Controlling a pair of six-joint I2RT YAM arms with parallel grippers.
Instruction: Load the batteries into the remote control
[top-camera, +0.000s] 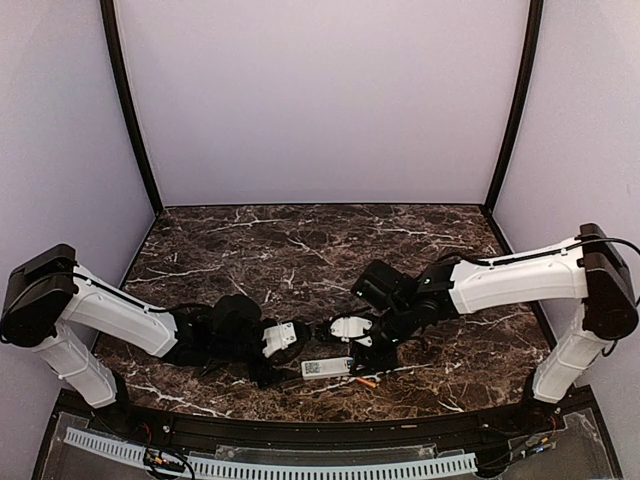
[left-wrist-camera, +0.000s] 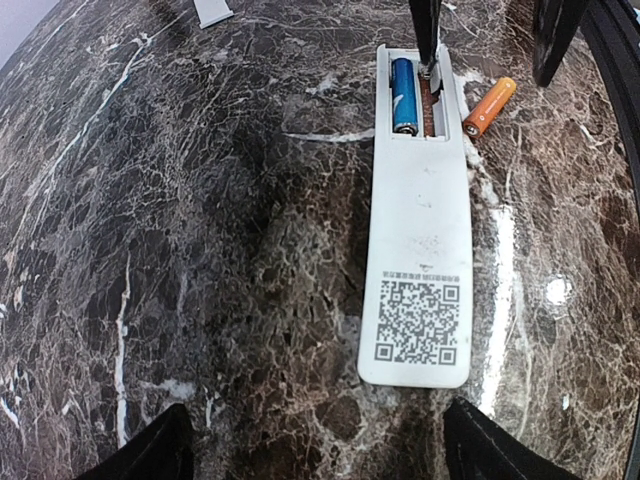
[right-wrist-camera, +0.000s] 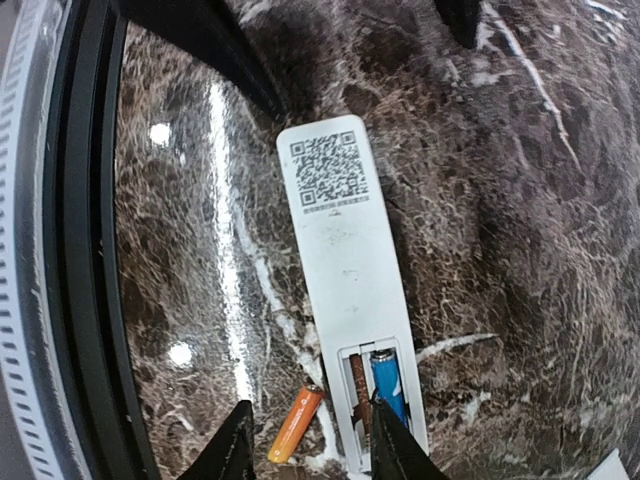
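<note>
The white remote lies back up, its battery bay open. A blue battery lies in one slot; the slot beside it is empty, with brown floor showing. On the table beside the bay rests an orange battery, apart from the remote. My right gripper is open above that battery and the bay, nothing held; one finger overlaps the bay in view. At the remote's QR-code end, my left gripper stands open and empty, its fingers wide apart.
A small white flat piece lies on the marble table, away from the remote on the side opposite the orange battery. The dark front edge of the table runs close by. Behind both arms the tabletop is clear.
</note>
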